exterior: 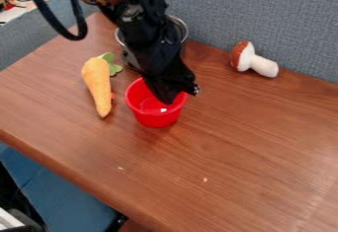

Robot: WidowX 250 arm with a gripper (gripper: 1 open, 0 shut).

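My black gripper (177,90) reaches down over a small red plastic bowl (153,115), its lower part overlapping the bowl's back rim; I see nothing held between its fingers, though they are dark and hard to make out. A yellow carrot (98,86) with green leaves lies left of the bowl. A mushroom (256,62) with a brown-red cap and white stem lies at the back right.
A metal pot rim (185,29) shows behind the arm, mostly hidden. A grey padded wall (278,19) borders the back. The wooden table (224,167) is clear at the front and right, with its edge at lower left.
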